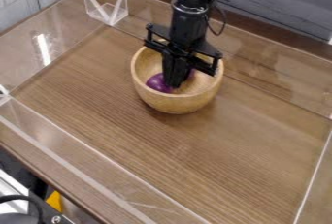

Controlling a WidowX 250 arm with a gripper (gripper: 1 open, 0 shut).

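A tan wooden bowl (182, 100) sits on the wooden table, holding a purple object (161, 81) that is mostly hidden by my gripper. My black gripper (180, 73) is down inside the bowl over the purple object, its fingers drawn together. Whether anything is between them is hidden.
Bare table (155, 160) surrounds the bowl at left, right and front. A clear angular item (104, 10) stands at the back left near the table's edge. A wall runs along the back right.
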